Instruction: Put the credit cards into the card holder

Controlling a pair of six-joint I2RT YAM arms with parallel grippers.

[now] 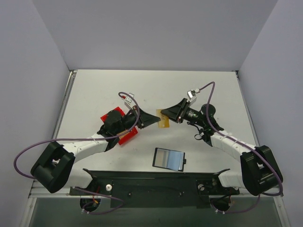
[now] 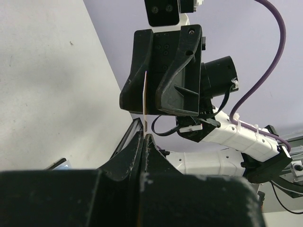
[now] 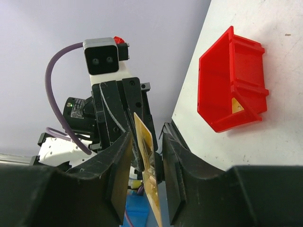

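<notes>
A gold credit card (image 1: 163,119) is held flat between the two arms. My left gripper is shut on its edge, and the card (image 2: 145,97) shows edge-on in the left wrist view. From the right, my right gripper is open, with the card (image 3: 147,165) in the gap between its fingers; whether either finger touches it I cannot tell. The card holder (image 1: 169,159), dark-edged with pale and bluish parts, lies on the table near the front edge.
A red box (image 3: 215,78) sits on the table at the left, partly under the left arm in the top view. Something yellow (image 3: 237,105) shows at its opening in the right wrist view. The back of the table (image 1: 156,85) is clear.
</notes>
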